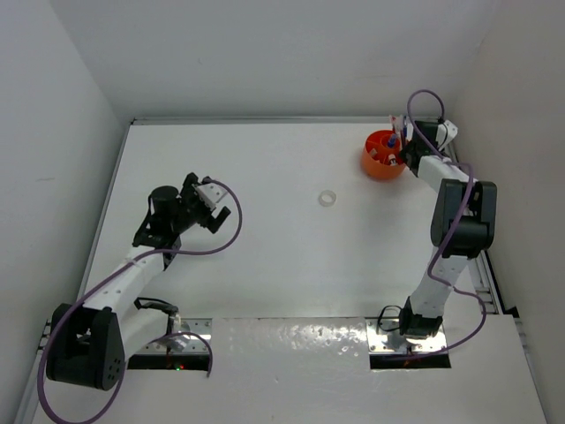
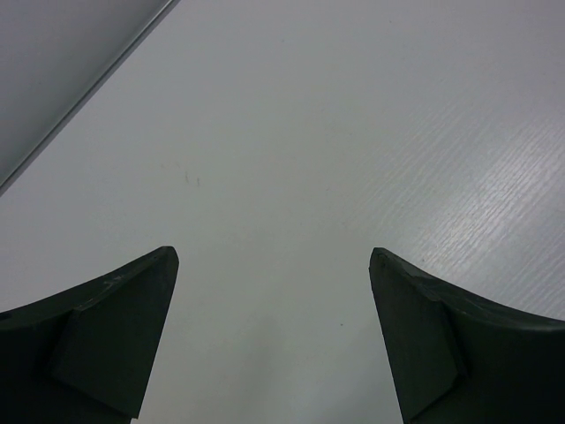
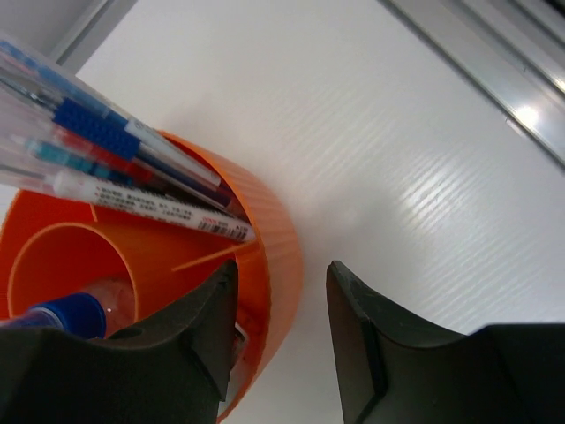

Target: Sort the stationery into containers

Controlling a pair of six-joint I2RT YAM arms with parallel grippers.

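Observation:
An orange round container [image 1: 380, 168] stands at the table's back right. In the right wrist view its curved wall [image 3: 278, 247] encloses compartments with loose pens [image 3: 132, 159] across the top and a blue-capped bottle-like item [image 3: 71, 314] lower left. My right gripper [image 1: 411, 146] is at the container's right side; in the right wrist view its fingertips [image 3: 281, 272] stand apart on either side of the rim, gripping nothing visible. My left gripper [image 1: 214, 208] hangs open over the left of the table, with only bare table between its fingers.
A pale ring-shaped object [image 1: 327, 202] lies left of and below the orange container. The middle and left of the white table [image 1: 274, 247] are otherwise clear. Walls close in at the back and right, with a metal edge [image 3: 477, 71] beside the container.

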